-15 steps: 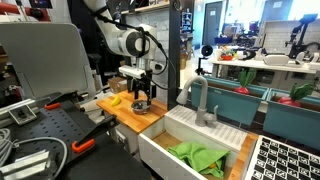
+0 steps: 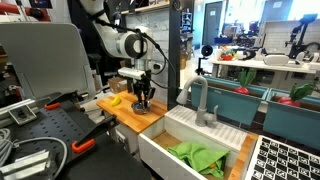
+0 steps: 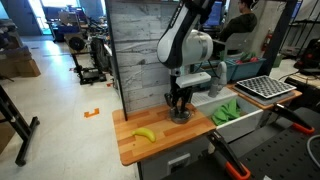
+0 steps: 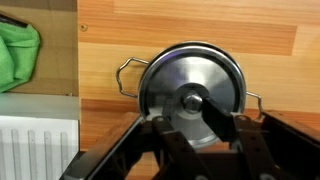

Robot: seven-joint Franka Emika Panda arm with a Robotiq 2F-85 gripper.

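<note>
A silver pot (image 4: 165, 82) with a metal lid and two wire side handles sits on the wooden counter. The lid's round knob (image 4: 192, 102) lies near the fingertips in the wrist view. My gripper is over the lid with its fingers spread apart, part open. Contact with the knob cannot be made out. From outside, the gripper (image 3: 183, 101) points down at the pot (image 3: 180, 115) and hides part of it.
A yellow banana (image 3: 145, 133) lies on the counter near the pot. Beside the counter is a white sink (image 2: 173, 136) with a green cloth (image 2: 198, 156) in it and a tall faucet (image 2: 201, 96). A white drying rack (image 2: 275, 160) stands beyond the sink.
The gripper has come down closer to the pot's lid over the last second. The pot, banana and cloth appear to stay in place.
</note>
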